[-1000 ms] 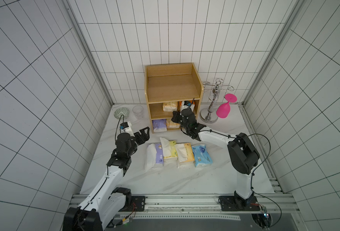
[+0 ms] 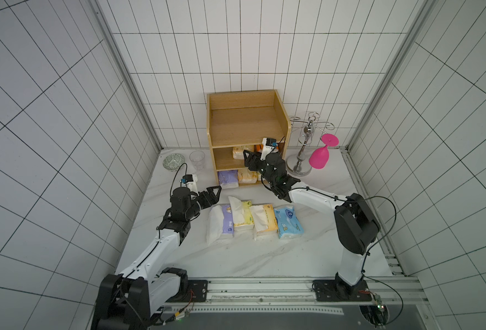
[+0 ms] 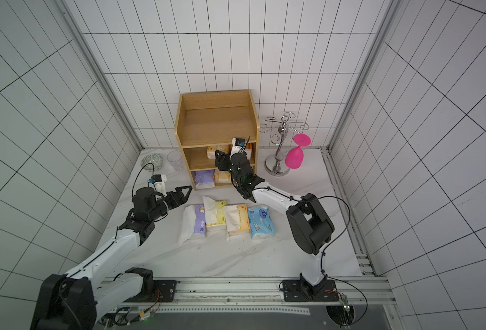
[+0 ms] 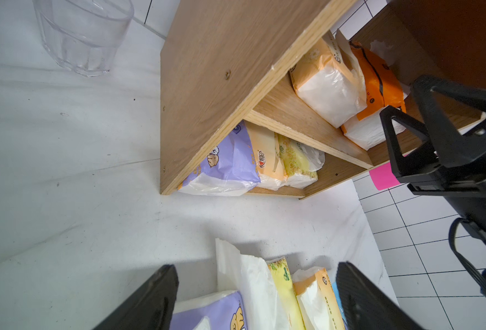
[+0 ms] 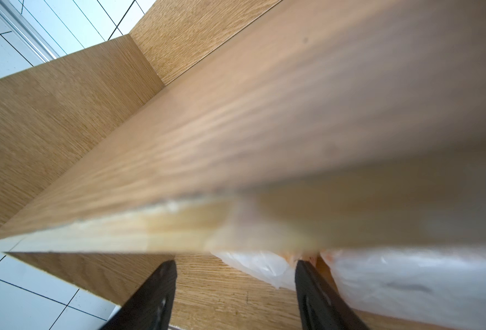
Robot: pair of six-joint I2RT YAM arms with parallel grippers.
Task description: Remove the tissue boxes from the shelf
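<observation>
The wooden shelf (image 2: 248,126) holds orange and cream tissue packs (image 4: 325,82) in its middle level, and purple (image 4: 220,165), cream (image 4: 267,154) and yellow packs (image 4: 295,165) below. My right gripper stands open at the front of the middle level, just under the top board's edge, white plastic packs partly hidden beyond it. My left gripper is open, left of the shelf front and above the counter, with nothing held. Four packs lie on the counter in front: purple (image 2: 226,220), yellow (image 2: 244,217), orange (image 2: 266,220) and blue (image 2: 288,222).
A clear glass (image 2: 197,159) and patterned bowl (image 2: 173,161) stand left of the shelf. A metal stand (image 2: 298,165) with a pink goblet (image 2: 320,156) is to the right. The counter's front strip is clear.
My left gripper has moved slightly right over the last second. The right gripper has shifted upward, toward the upper part of the middle opening.
</observation>
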